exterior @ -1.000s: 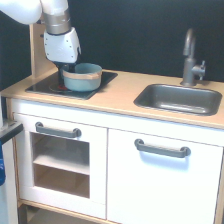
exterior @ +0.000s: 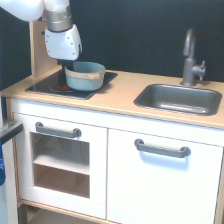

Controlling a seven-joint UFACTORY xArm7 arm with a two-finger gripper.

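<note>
A blue-grey pot (exterior: pixel 86 77) with a brownish rim is upright over the black cooktop at the back left of the counter. My white arm comes down from the upper left, and my gripper (exterior: pixel 70 64) is at the pot's left rear rim. The dark fingers are small and partly lost against the dark background and the pot. Whether they are closed around the rim or just beside it cannot be made out. Any gap between the pot's base and the cooktop (exterior: pixel 50 85) is too small to judge.
A sink (exterior: pixel 180 98) with a grey faucet (exterior: pixel 190 62) is set into the counter at the right. Bare wooden counter (exterior: pixel 122 92) lies between cooktop and sink. Below are a glass-fronted cabinet (exterior: pixel 62 160) and a white door (exterior: pixel 160 185), both shut.
My gripper has shifted slightly right and up. The pot also sits a little farther right than before. The sink, faucet and cabinets look the same.
</note>
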